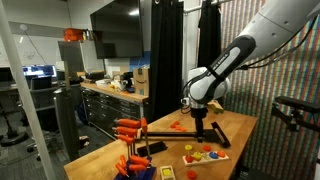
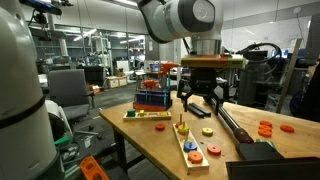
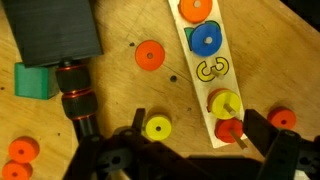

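In the wrist view a pale wooden peg board [image 3: 222,75] carries orange, blue, yellow and red rings, with one printed spot bare. My gripper stands open above the table, nothing between its fingers. A loose yellow ring [image 3: 158,127] lies by the left finger, and the board's red ring [image 3: 230,130] is near the right one. A loose orange ring [image 3: 150,55] and a red ring [image 3: 283,118] lie on either side of the board. From the second exterior view, the gripper [image 2: 205,98] hangs above and behind the board [image 2: 190,160].
A black box with a tube [image 3: 80,105] and a green block [image 3: 32,82] lie left in the wrist view. More orange rings [image 2: 265,130] are scattered at the table's right. A rack of orange pieces [image 1: 128,135] stands at the front left in exterior view 1.
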